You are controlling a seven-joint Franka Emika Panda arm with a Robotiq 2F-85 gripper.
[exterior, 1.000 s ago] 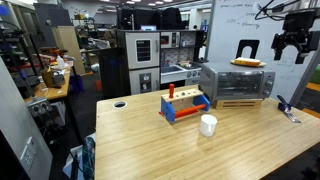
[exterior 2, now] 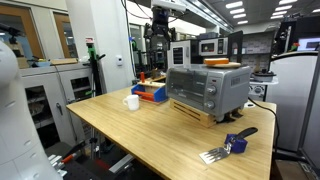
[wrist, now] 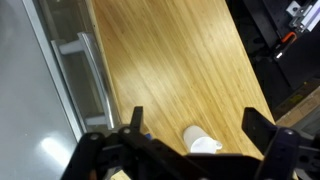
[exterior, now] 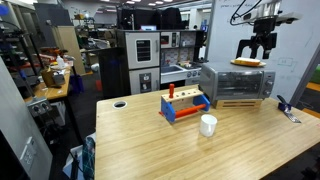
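Note:
My gripper (exterior: 256, 50) hangs high over the toaster oven side of the table, pointing down, in exterior view 1. Its fingers are wide apart and empty in the wrist view, where the dark fingers (wrist: 132, 140) show on either side. A white mug (wrist: 200, 140) appears between and below them, well down on the wooden table. The same mug (exterior: 208, 125) stands upright near the table's middle. A silver toaster oven (exterior 2: 205, 90) has its glass door closed. On its top lies an orange item (exterior: 247, 62).
A wooden rack with blue and red parts (exterior: 185, 102) stands behind the mug. At the oven's right end lie a spatula (exterior 2: 215, 155) and a blue block (exterior 2: 236, 143). A small dark-centred disc (exterior: 119, 104) lies far left. The front of the table is clear.
The arm has swung left in exterior view 1, from beyond the oven's right end to over the oven. Its fingers stay apart. The mug, oven and rack have not moved.

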